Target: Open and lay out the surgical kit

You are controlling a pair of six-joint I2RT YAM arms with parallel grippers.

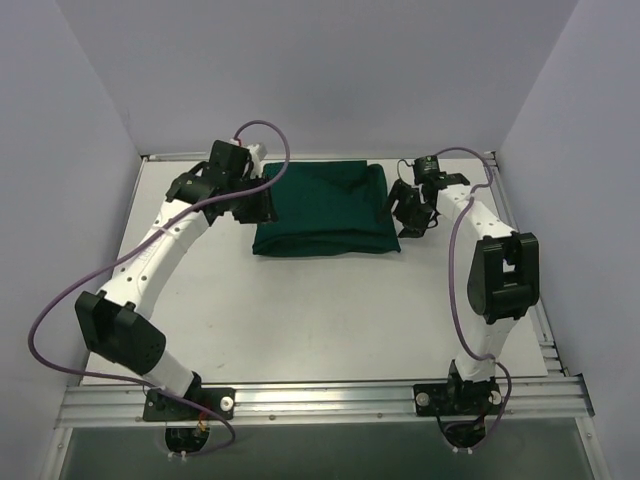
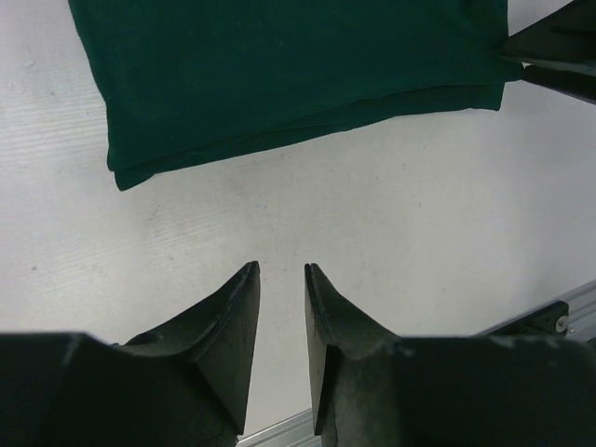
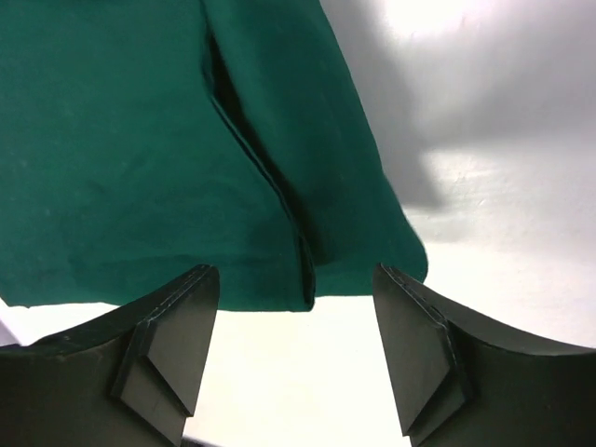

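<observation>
The surgical kit shows only as dark green folded cloth (image 1: 325, 205), lying toward the back of the table. Over its left edge is my left gripper (image 1: 257, 213); its fingers stand a little apart, and only white table (image 2: 279, 223) shows between them in the left wrist view. My right gripper is part open near the cloth's front right corner, holding nothing. Between its fingertips, in the right wrist view, a fold edge of the cloth (image 3: 251, 149) runs down to the front, with a lower layer to its right. Whatever the cloth wraps is hidden.
Bare white table (image 1: 310, 320) lies in front of the cloth and to both sides. Grey walls (image 1: 320, 80) stand behind and at the sides. A metal rail (image 1: 320, 391) runs along the front edge.
</observation>
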